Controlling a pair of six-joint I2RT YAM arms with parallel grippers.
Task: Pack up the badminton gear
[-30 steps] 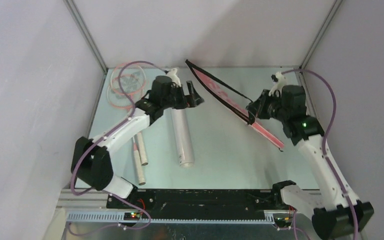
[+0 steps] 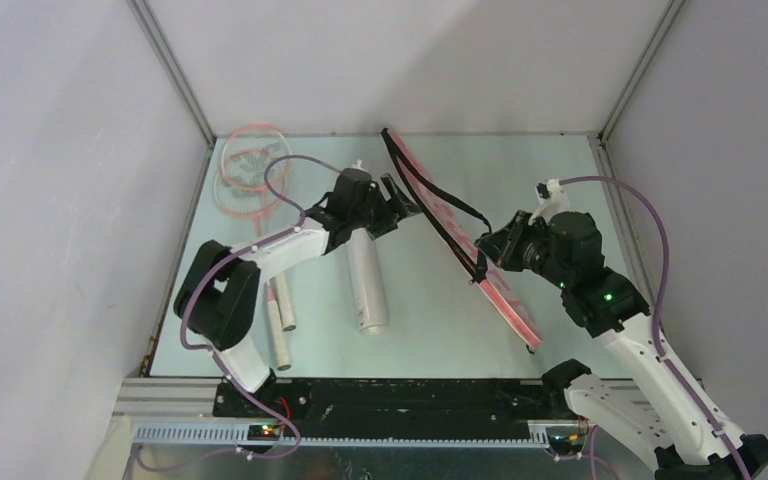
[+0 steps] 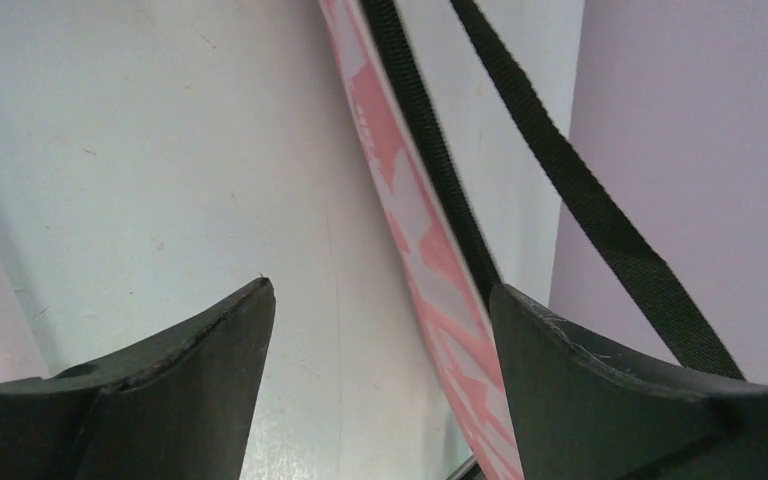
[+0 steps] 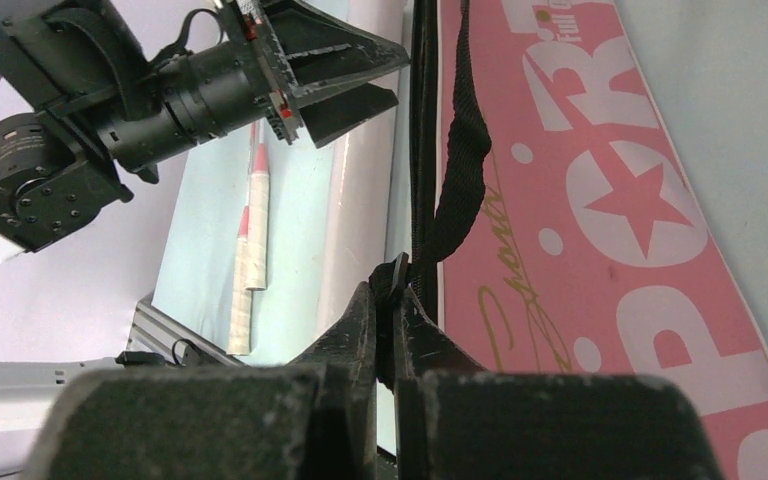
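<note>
A pink racket bag (image 2: 515, 315) with white lettering (image 4: 600, 240) stands slanted at the centre right, a black zip and strap along it. My right gripper (image 2: 485, 245) is shut on the black strap (image 4: 460, 180). My left gripper (image 2: 400, 205) is part open beside the bag's upper part, nothing between its fingers; the bag's edge (image 3: 420, 250) runs just past them. Two pink rackets (image 2: 255, 150) lie at the left with pale handles (image 2: 279, 345). A white shuttlecock tube (image 2: 368, 290) lies in the middle, partly under my left arm.
Grey walls bound the table (image 2: 440, 340) at the back and sides, with a frame along the front. There is bare surface between tube and bag and at the right behind the right arm.
The bag and my right gripper have moved toward the front left since a second ago. My left gripper has moved slightly toward the front and right, nearer the bag.
</note>
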